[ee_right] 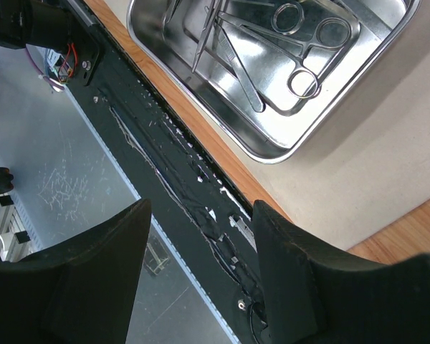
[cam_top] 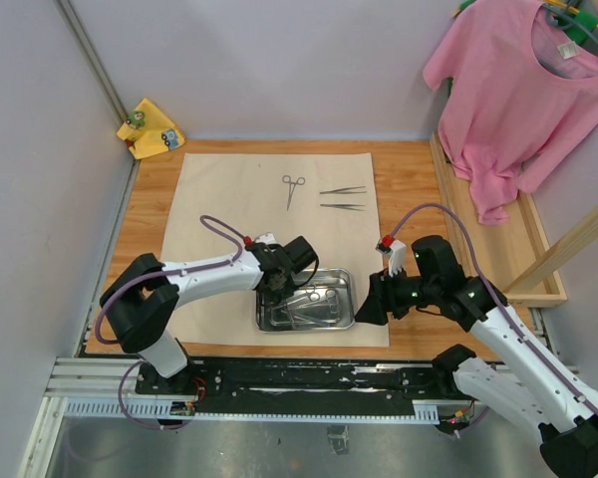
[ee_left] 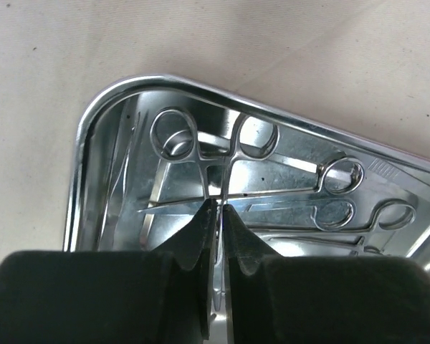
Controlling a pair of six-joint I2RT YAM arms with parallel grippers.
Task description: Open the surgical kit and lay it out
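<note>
A steel tray [cam_top: 344, 299] of surgical instruments sits at the front of the cream cloth [cam_top: 219, 189]. My left gripper is down over the tray, its fingertips close together around the middle of an upright-lying pair of ringed forceps [ee_left: 234, 147]; whether it grips them cannot be told. Other ringed instruments [ee_right: 304, 81] and straight ones lie beneath. A forceps [cam_top: 289, 199] and two tweezers [cam_top: 342, 190] lie laid out on the cloth at the back right. My right gripper stands open beside the tray's right end, nothing between its fingers.
A yellow printed cloth [cam_top: 154, 129] lies at the back left corner. A wooden rack [cam_top: 528, 289] with a pink shirt [cam_top: 513, 90] stands at the right. The back left of the cream cloth is clear.
</note>
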